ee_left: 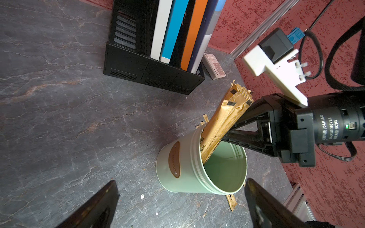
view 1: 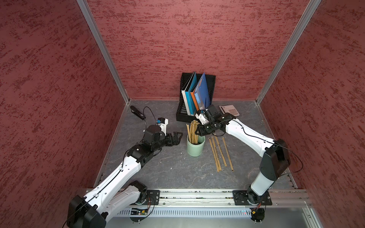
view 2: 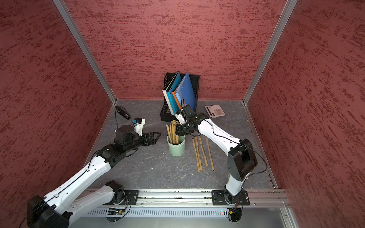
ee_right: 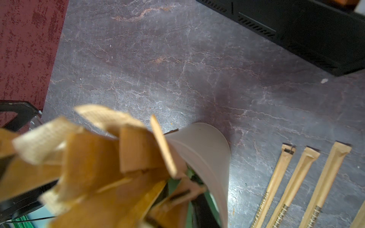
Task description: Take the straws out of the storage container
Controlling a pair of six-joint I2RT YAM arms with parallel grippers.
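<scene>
Paper-wrapped straws (view 1: 193, 131) stand bundled in a pale green container (view 1: 194, 151). My right gripper (view 1: 197, 131) is at the straws from the right; in the left wrist view its fingers reach into the container's mouth behind the bundle, and whether they grip any straw is unclear. Several loose straws (view 1: 216, 153) lie on the table right of the container. My left gripper (view 2: 152, 138) stands open to the left of the container, nothing between its fingers. The right wrist view is largely filled by blurred straw tops (ee_right: 95, 159).
A black holder (ee_left: 144, 76) with binders stands behind the container. A calculator (view 2: 214, 111) lies at the back right, a black object (view 2: 122, 112) at the back left. The table's front left and middle front are clear.
</scene>
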